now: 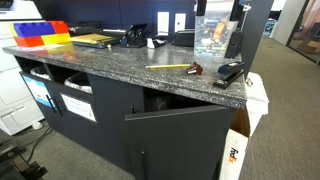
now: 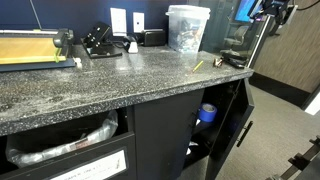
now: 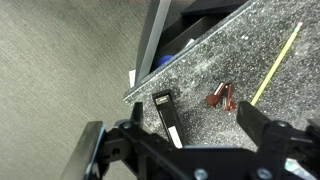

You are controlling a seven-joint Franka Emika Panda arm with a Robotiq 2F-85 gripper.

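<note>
A black stapler-like object (image 1: 230,76) lies near the right end of the dark speckled counter; in the wrist view this black object (image 3: 169,117) shows a light label along it. Beside it are a small dark-red item (image 1: 194,69) and a yellow pencil (image 1: 168,66). My gripper stands open above the counter end, its fingers apart and nothing held between them. From above, the black object appears between the fingers, but the gripper is well clear of it. In the second exterior view the gripper (image 2: 270,10) hangs high at the upper right.
A clear bin (image 2: 187,28) of mixed things stands at the counter's back. An open cabinet door (image 1: 180,140) juts out below the front edge. Coloured blocks (image 1: 40,33) and a tray (image 1: 92,41) sit at the far left. Mid-counter is mostly free.
</note>
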